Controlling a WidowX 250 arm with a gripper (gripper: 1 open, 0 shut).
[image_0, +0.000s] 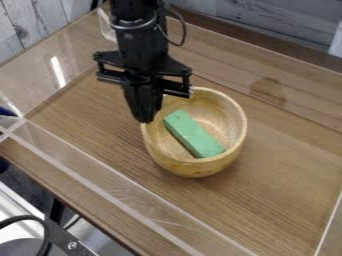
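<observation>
My black gripper (144, 110) hangs over the left rim of a round light wooden bowl (221, 160), shut, with nothing seen between its fingers. Inside the bowl a green block (194, 134) lies tilted diagonally, a little right of and below the gripper.
The wooden table (267, 210) has free room right of the bowl and to the left of the gripper. Transparent strips run along the table's near left. A black cable (43, 225) shows at the bottom left, and grey boards lie beyond the table's edges at the top.
</observation>
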